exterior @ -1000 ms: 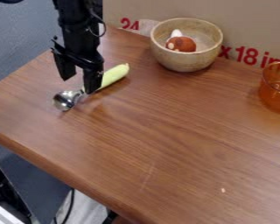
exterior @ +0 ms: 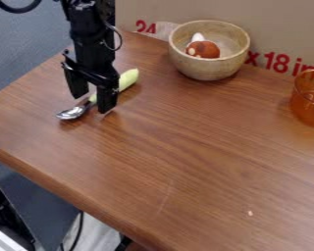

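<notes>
My black gripper (exterior: 91, 92) is low at the left of the table, its fingers straddling a spoon-like utensil with a shiny silver head (exterior: 72, 113) and a pale green part (exterior: 127, 78) that stretches behind them toward the back. Whether the fingers are closed on it cannot be told, as they hide its middle.
A beige bowl (exterior: 188, 61) holding a brown round item and a white one stands at the back. An orange clear container (exterior: 308, 103) is at the right edge, a purple item below it. The middle and front of the wooden table (exterior: 186, 167) are clear.
Compared with a second ago, the gripper has come down onto the utensil. Over the last second it has shifted only slightly.
</notes>
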